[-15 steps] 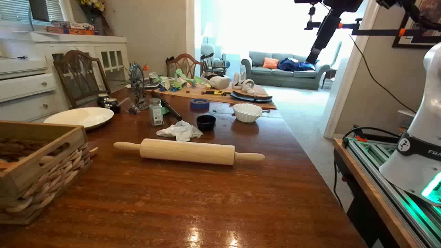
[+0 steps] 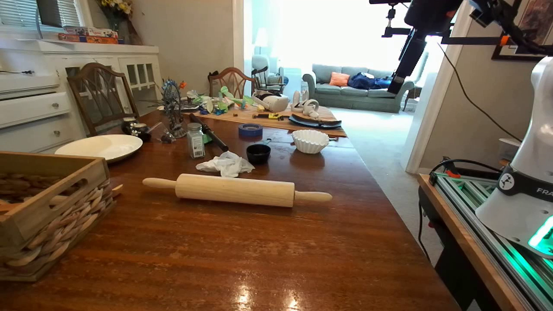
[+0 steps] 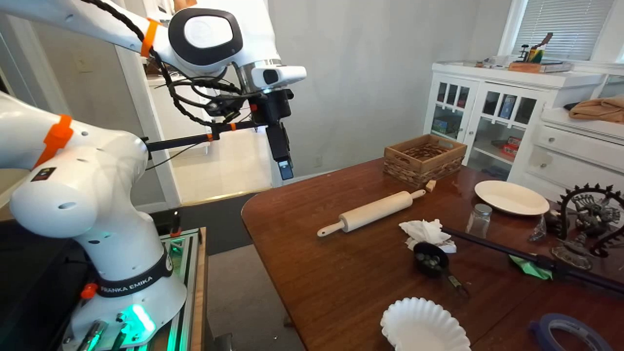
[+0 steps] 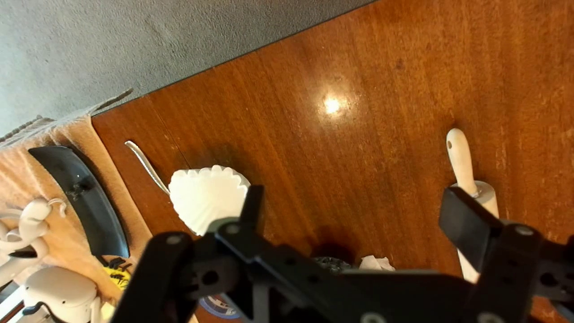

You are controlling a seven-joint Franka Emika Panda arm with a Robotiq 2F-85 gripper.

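My gripper stands open, its two dark fingers wide apart with tabletop and parts of a black cup and a white tissue seen between them. In exterior view 1 the gripper [image 2: 397, 83] hangs high at the upper right, clear of the table; exterior view 2 also has the gripper [image 3: 285, 168] up in the air beyond the table's edge. A pale wooden rolling pin [image 2: 236, 190] lies across the table. A white fluted bowl [image 2: 309, 141] sits farther back, near the right edge. Close to it are a small black cup with a handle [image 3: 431, 258] and a crumpled white tissue [image 2: 226, 164].
A wood-and-wicker basket [image 3: 403, 159] occupies one table corner, with a white plate [image 3: 511, 197] near it. A glass jar [image 2: 195, 140], a black bar [image 3: 497, 248] and blue tape [image 2: 250, 130] stand among the clutter. Bare tabletop [image 2: 249, 249] lies in front of the rolling pin.
In exterior view 1 my gripper has shifted slightly down and to the right. The things on the table have stayed where they were.
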